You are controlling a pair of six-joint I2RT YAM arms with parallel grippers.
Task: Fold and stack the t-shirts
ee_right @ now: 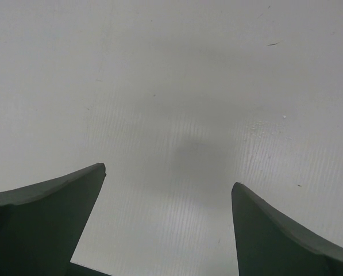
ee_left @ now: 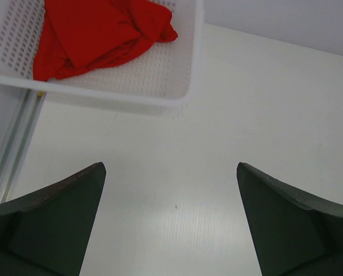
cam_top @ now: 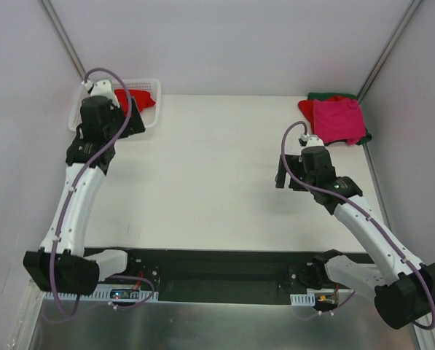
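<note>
A crumpled red shirt [ee_left: 96,34] lies in the white basket [ee_left: 177,101] at the back left; in the top view my left arm covers part of both. My left gripper is open just in front of the basket, with only bare table between its fingers. At the back right, folded shirts are stacked, a pink one [cam_top: 339,119] on top with red and dark green cloth showing beneath. Over the right part of the table my right gripper stands open and empty, nearer the front than the stack.
The white table [cam_top: 210,168] is bare across its middle and front. Grey walls stand close behind and at both sides, the back wall [cam_top: 224,47] right behind the basket and the stack.
</note>
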